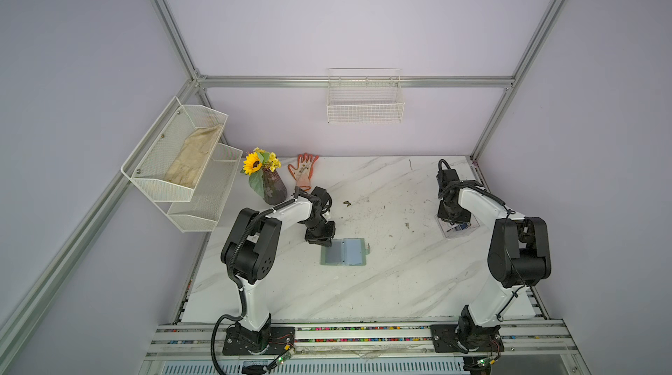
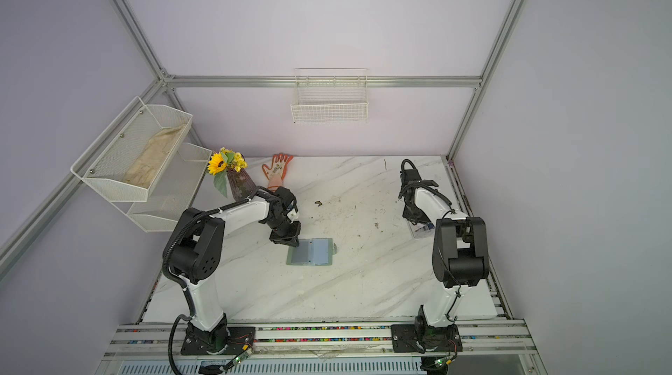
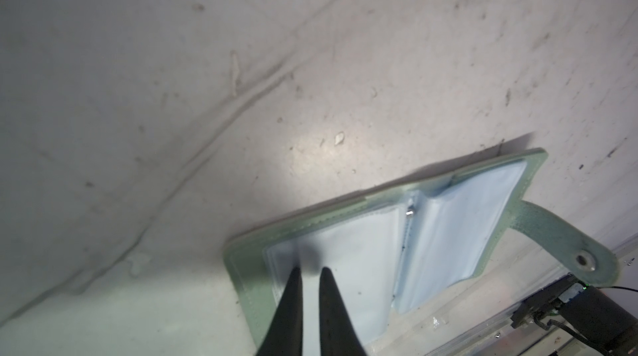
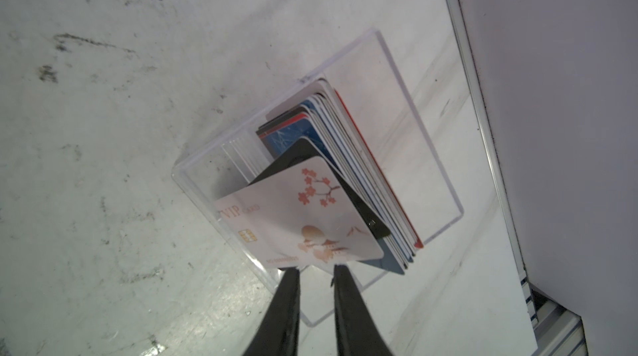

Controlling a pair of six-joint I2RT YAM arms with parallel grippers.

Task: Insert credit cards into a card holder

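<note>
A green card holder (image 3: 246, 276) lies spread on the table with pale sleeves and a snap strap (image 3: 558, 236). Just over its left sleeve is my left gripper, its fingertips slightly apart with nothing visible between them. At the right, a clear plastic case (image 4: 425, 156) holds a stack of cards (image 4: 362, 156), with a pink VIP card (image 4: 279, 216) and a black card on top. My right gripper is over that case, beside the pink card; whether it grips a card cannot be made out.
A vase of sunflowers (image 1: 274, 189) and an orange glove (image 1: 303, 170) stand and lie at the back left. A wire shelf (image 1: 182, 165) hangs on the left wall. The middle of the table is mostly clear.
</note>
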